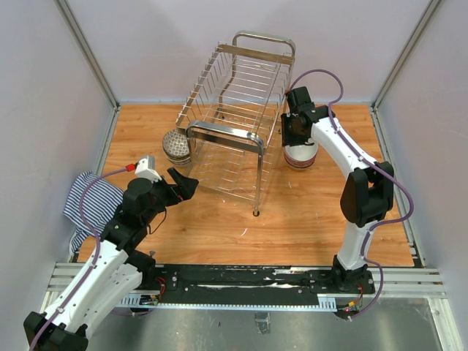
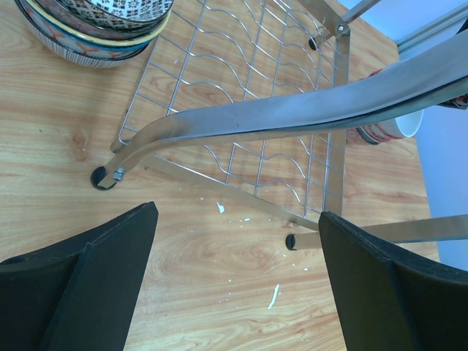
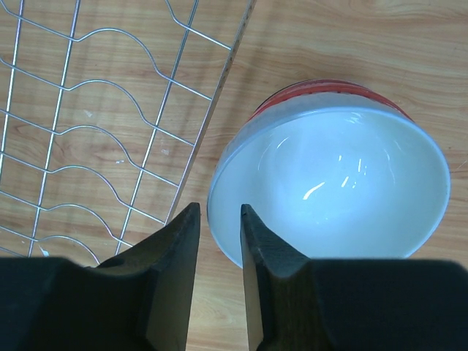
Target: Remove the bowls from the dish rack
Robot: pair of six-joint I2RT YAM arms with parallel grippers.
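Observation:
The silver wire dish rack (image 1: pixel 225 131) stands mid-table with no bowls on its wires. A white bowl (image 3: pixel 329 183) sits slightly tilted on top of red-rimmed bowls (image 3: pixel 322 88) to the rack's right. Over its near left rim is my right gripper, its fingers parted by a narrow gap and not pinching the rim. Left of the rack stands a stack of patterned bowls (image 2: pixel 102 33), also seen in the top view. Wide open and empty, my left gripper (image 1: pixel 185 183) hangs at the rack's front left corner.
A striped cloth (image 1: pixel 91 205) lies at the table's left edge. The rack's curved metal leg (image 2: pixel 278 117) crosses in front of the left gripper. Bare wood (image 1: pixel 307 234) stretches along the front right.

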